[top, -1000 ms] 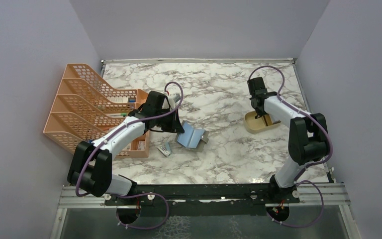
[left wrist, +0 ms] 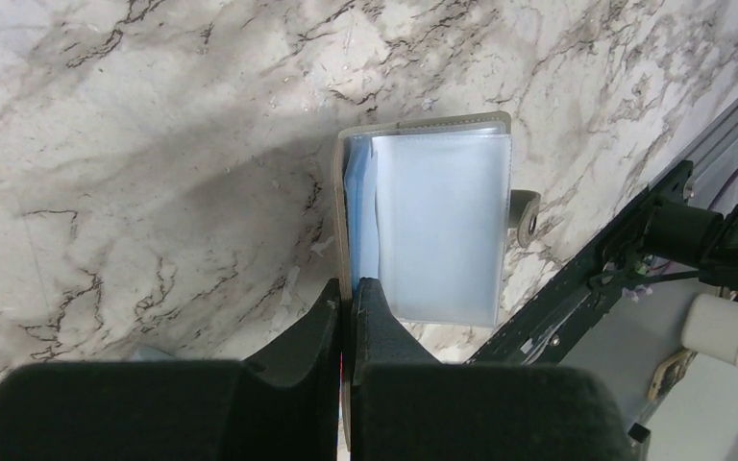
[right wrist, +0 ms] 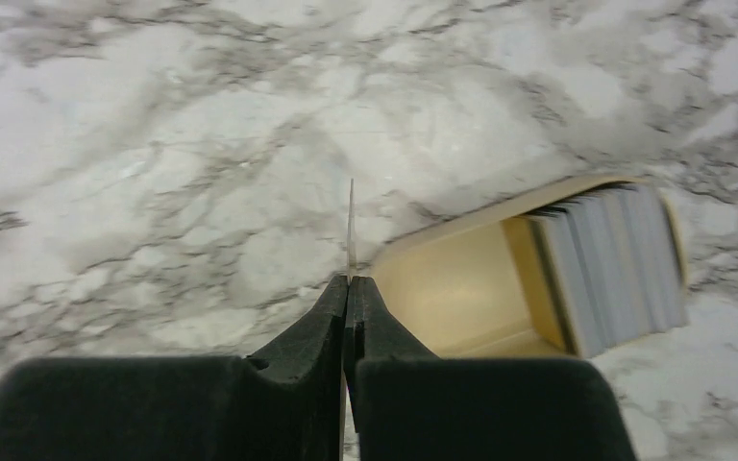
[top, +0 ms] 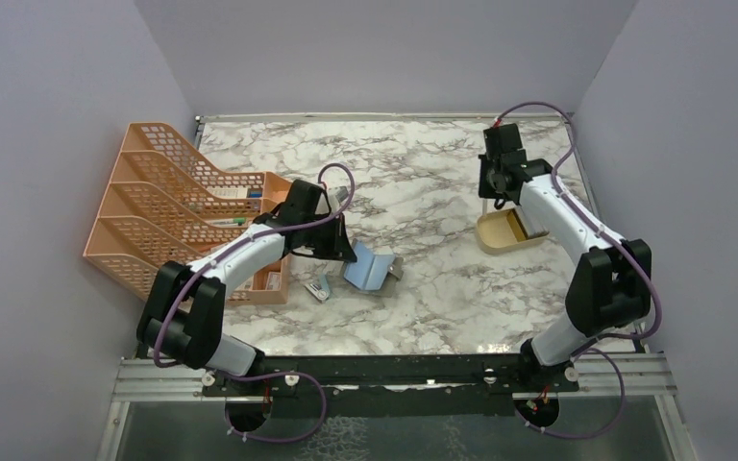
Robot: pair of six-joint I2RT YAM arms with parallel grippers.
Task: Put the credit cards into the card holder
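Observation:
In the left wrist view the card holder (left wrist: 442, 226), grey-edged with pale blue clear sleeves, hangs open like a book. My left gripper is shut on its near cover edge. Seen edge-on in the right wrist view, a thin card (right wrist: 351, 230) stands up from my right gripper, which is shut on it. That gripper is above and beside the beige tray (right wrist: 442, 288). A row of credit cards (right wrist: 615, 259) stands packed at one end of the tray; its other end is bare.
An orange slotted organizer (top: 183, 216) holding pens and small items stands at the left. Close to the card holder lies a small light-blue and grey tool (top: 318, 288). The marble table (top: 423, 182) is clear between the two arms.
My right gripper has risen out of the tray and swung away from the card row, taking one card along. The left arm has shifted slightly, still gripping the holder.

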